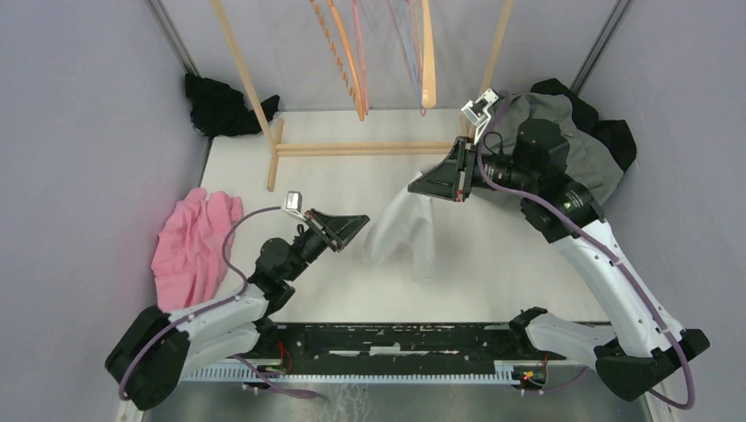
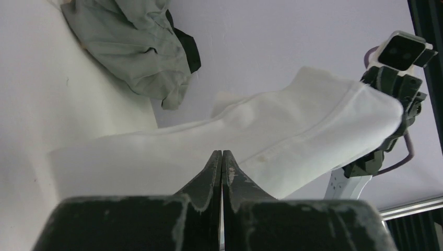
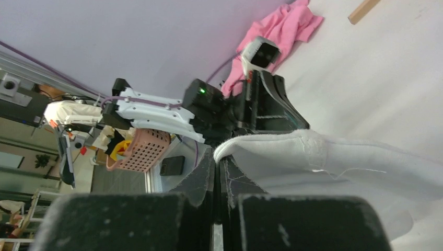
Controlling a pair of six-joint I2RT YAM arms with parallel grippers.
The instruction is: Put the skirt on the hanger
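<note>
The white skirt (image 1: 406, 227) hangs in loose folds above the table from my right gripper (image 1: 415, 188), which is shut on its edge. Close up, the hemmed edge of the skirt (image 3: 308, 148) runs into the right fingertips. My left gripper (image 1: 367, 218) is shut beside the skirt's left side. In the left wrist view, the skirt (image 2: 251, 136) stretches behind the left fingers (image 2: 209, 178), and no fabric shows pinched at their tips. Wooden hangers (image 1: 428, 66) hang at the back, seen end-on and apart from the skirt.
A wooden rack bar (image 1: 361, 149) crosses the back of the table. Pink cloth (image 1: 195, 242) lies at left, black cloth (image 1: 224, 107) at back left, and grey cloth (image 1: 563, 132) at back right. The front middle of the table is clear.
</note>
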